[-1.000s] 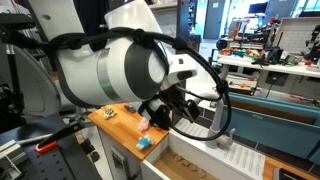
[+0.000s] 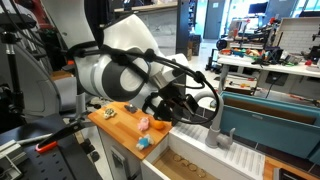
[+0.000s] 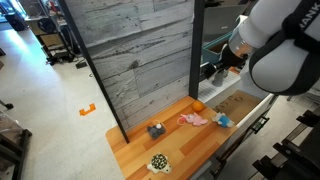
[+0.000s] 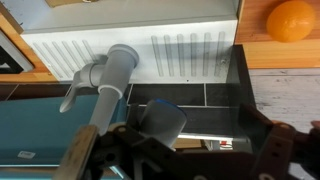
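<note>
My gripper (image 2: 182,106) hangs above the white drawer unit near the grey faucet (image 2: 222,122). In the second exterior view the black gripper (image 3: 208,71) stands beyond the orange ball (image 3: 198,105), at the far end of the wooden counter. The wrist view looks down on the grey faucet (image 4: 118,72) at left and the orange ball (image 4: 291,20) at top right. Dark finger parts fill the lower edge there, with a blue-grey piece (image 4: 162,121) among them. Whether that piece is held, lies below or belongs to the gripper is unclear, as is the gap between the fingers.
On the wooden counter (image 3: 150,148) lie a pink toy (image 3: 192,119), a blue toy (image 3: 222,119), a dark grey item (image 3: 155,130) and a spotted round one (image 3: 158,163). An open drawer (image 2: 188,165) and a blue bin (image 2: 265,130) are nearby. A grey plank wall (image 3: 160,55) borders the counter.
The arm has swung away from the first exterior camera toward the counter's back, and the gripper has shifted slightly. The toys on the counter appear unmoved.
</note>
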